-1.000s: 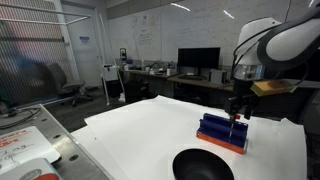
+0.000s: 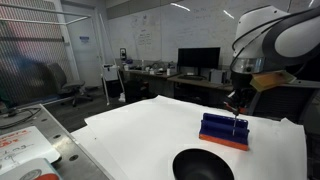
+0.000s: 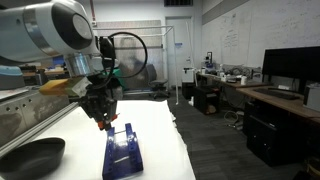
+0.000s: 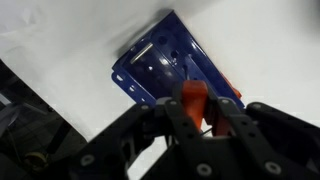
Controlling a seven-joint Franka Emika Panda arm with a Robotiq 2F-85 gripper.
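Observation:
A dark blue rack point(image 2: 224, 127) with an orange lower edge stands on the white table. From above, in the wrist view, the blue rack point(image 4: 168, 62) shows a slot and several small holes. My gripper point(image 2: 237, 107) points down over the rack, its tips close above it. An orange-red tool handle reaches over the rack's near side in the wrist view, between black fingertips. Their gap is hard to make out. Below the gripper, a thin silvery upright thing shows against the rack in exterior view 1.
A black round pan point(image 2: 202, 165) rests on the table in front of the rack. The white table point(image 2: 130, 130) is bare to the left. A metal-edged counter point(image 2: 82, 160) borders the left front.
The arm's wrist has risen slightly and shifted a little to the left in exterior view 1. The gripper stays over the rack; rack and pan have not moved.

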